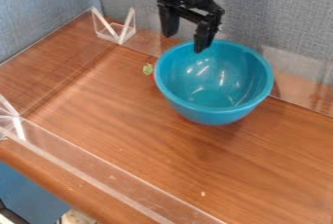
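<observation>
A black gripper [184, 36] hangs at the top centre over the back rim of a large blue bowl [213, 84], its fingers spread open with nothing visible between them. The bowl looks empty apart from reflections and stands on the wooden surface [124, 135]. A small pale green object [148, 69] lies just left of the bowl, near the back.
Clear plastic walls [117, 187] edge the wooden surface, with a clear corner piece [113, 28] at the back left. Grey padded walls [289, 18] stand behind. The left and front middle of the surface are clear.
</observation>
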